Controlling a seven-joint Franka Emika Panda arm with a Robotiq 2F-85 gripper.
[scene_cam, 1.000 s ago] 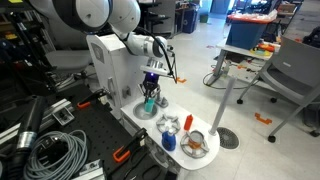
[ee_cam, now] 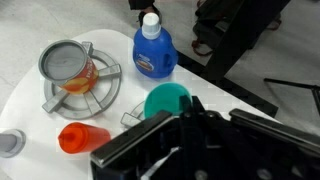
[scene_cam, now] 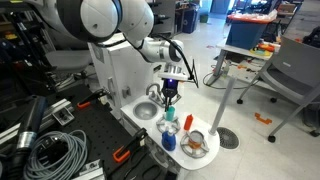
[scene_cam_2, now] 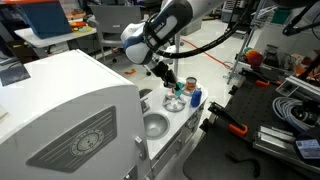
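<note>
A teal cup is held by my gripper, which is shut on it just above the white countertop. In the wrist view, the round teal top of the cup shows beside the dark fingertips, which cover part of it. Exterior view 2 has the cup over the near burner. Whether its base touches the burner cannot be told.
A blue bottle, a red bottle and a can on another burner stand close to the cup. The round sink is empty. A dark bench borders the counter.
Held in my gripper throughout, the cup has moved from over the sink towards the bottles and the near burner. The bottles and the can have stayed where they were.
</note>
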